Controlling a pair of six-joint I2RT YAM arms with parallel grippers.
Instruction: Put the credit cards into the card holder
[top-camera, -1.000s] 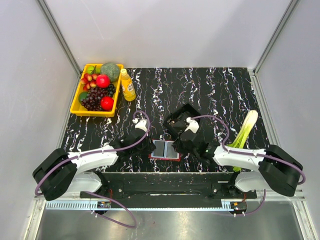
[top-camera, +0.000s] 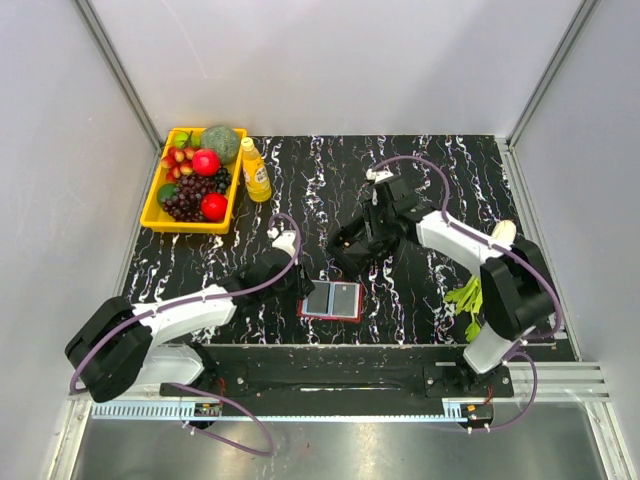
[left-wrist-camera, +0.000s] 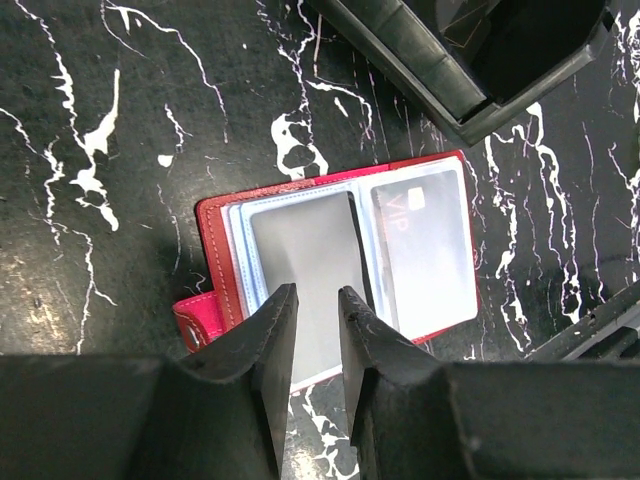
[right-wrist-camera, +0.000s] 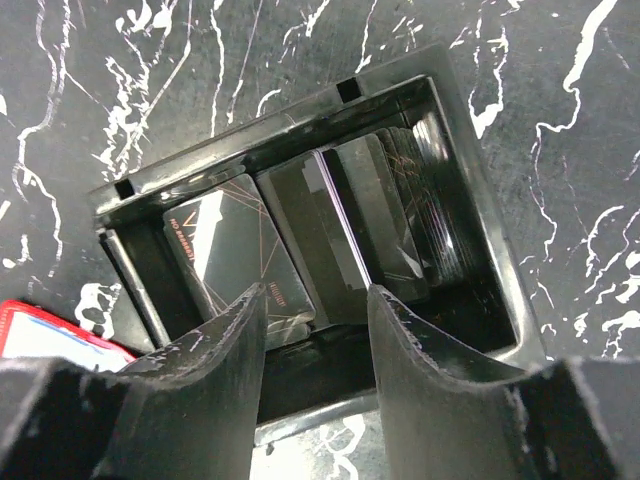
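Observation:
The red card holder (left-wrist-camera: 420, 255) lies open on the black marbled table, clear sleeves facing up. My left gripper hangs just over it, fingertips a little apart with nothing visible between them. Behind it sits a black tray (right-wrist-camera: 480, 230) holding several dark cards (right-wrist-camera: 225, 250), some flat, others stacked at one end. My right gripper is open above the tray, fingers over the cards, holding nothing.
A yellow fruit basket (top-camera: 152, 215) and a juice bottle (top-camera: 256, 175) stand at the back left. A leafy vegetable (top-camera: 465, 298) lies on the right, partly behind the right arm. The back centre is clear.
My right gripper has moved from beside the card holder back to above the black tray. The left arm looks unchanged.

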